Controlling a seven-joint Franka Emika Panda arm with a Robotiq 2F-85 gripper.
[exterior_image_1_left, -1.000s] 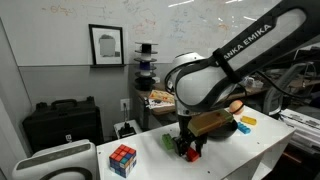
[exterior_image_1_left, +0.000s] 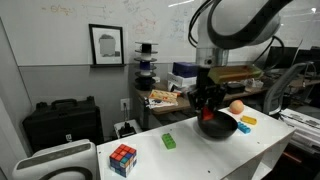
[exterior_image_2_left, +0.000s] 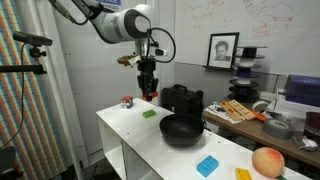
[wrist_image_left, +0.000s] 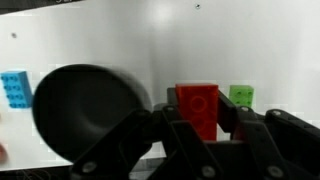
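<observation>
Shut on a red block (wrist_image_left: 198, 108), my gripper holds it above the white table. In exterior view 1 the red block (exterior_image_1_left: 208, 114) shows under the gripper (exterior_image_1_left: 207, 104), in front of the black pan. Exterior view 2 has the block (exterior_image_2_left: 150, 97) beneath the hand, left of the pan (exterior_image_2_left: 182, 131). From the wrist, the round black pan (wrist_image_left: 85, 112) lies left of the block, apart from it. A green block (wrist_image_left: 241, 96) is on the table to the left of the gripper.
A Rubik's cube (exterior_image_1_left: 123, 160) stands near a white appliance (exterior_image_1_left: 55, 165). A blue block (exterior_image_2_left: 207, 166), a yellow block (exterior_image_2_left: 243, 174) and a peach-coloured ball (exterior_image_2_left: 268, 162) lie beyond the pan. Bare tabletop (exterior_image_1_left: 190, 158) surrounds the green block.
The gripper has risen off the table with the red block and moved right, towards the pan. The green block, partly covered before, now shows clear.
</observation>
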